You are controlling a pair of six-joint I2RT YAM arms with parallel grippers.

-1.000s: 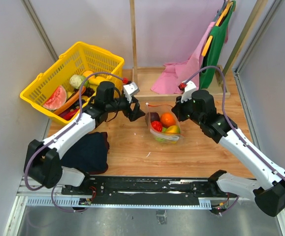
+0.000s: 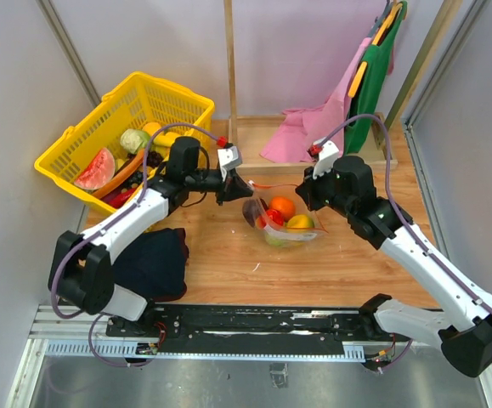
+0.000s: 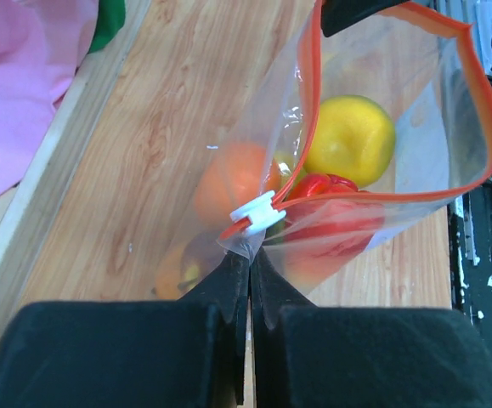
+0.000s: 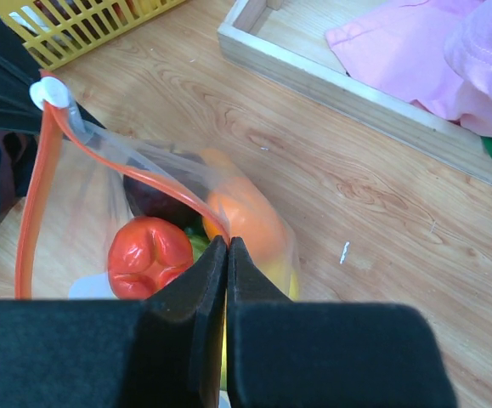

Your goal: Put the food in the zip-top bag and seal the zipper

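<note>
A clear zip top bag (image 2: 292, 234) with an orange zipper rim stands between my grippers, its mouth gaping. Inside it lie an orange (image 2: 282, 206), a red pepper (image 4: 148, 257), a yellow fruit (image 3: 352, 140) and a dark purple item (image 4: 162, 201). In the left wrist view, the white slider (image 3: 258, 212) sits at one corner of the zipper, and my left gripper is shut on the clear film just below it. At the opposite side of the mouth, my right gripper is shut on the bag's orange-edged rim.
A yellow basket (image 2: 63, 136) full of food stands at the back left. Dark folded cloth (image 2: 152, 263) lies beside the left arm. Behind the bag is a wooden frame (image 2: 254, 153) with pink cloth (image 2: 318, 123). Bare table (image 2: 229, 285) shows in front of the bag.
The left gripper stood apart from the bag, and is now shut on its corner. The bag's left side is now pulled leftward and its mouth is wider. The right arm stays put.
</note>
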